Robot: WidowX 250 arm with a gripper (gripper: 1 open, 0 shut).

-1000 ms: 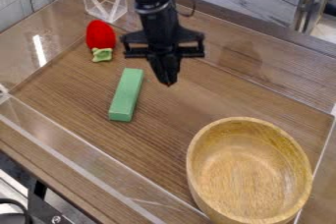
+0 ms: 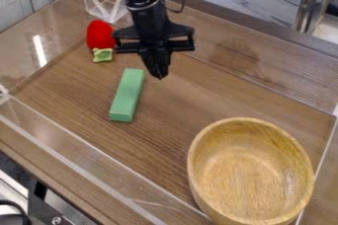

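Observation:
My gripper [image 2: 156, 59] is a black arm end at the upper middle, over the wooden table, its fingers pointing down; whether anything is between them is too small to tell. Below and left of it lies a green rectangular block [image 2: 126, 95]. A red object [image 2: 99, 34] and a small light green piece [image 2: 103, 55] lie to its left.
A large yellow bowl [image 2: 251, 170] fills the lower right of the table [image 2: 251, 71]. The middle and upper right are clear. A rail runs along the back right edge, and clear plastic items sit at the left.
Over the last second the arm has shifted slightly left. The objects on the table have not visibly moved.

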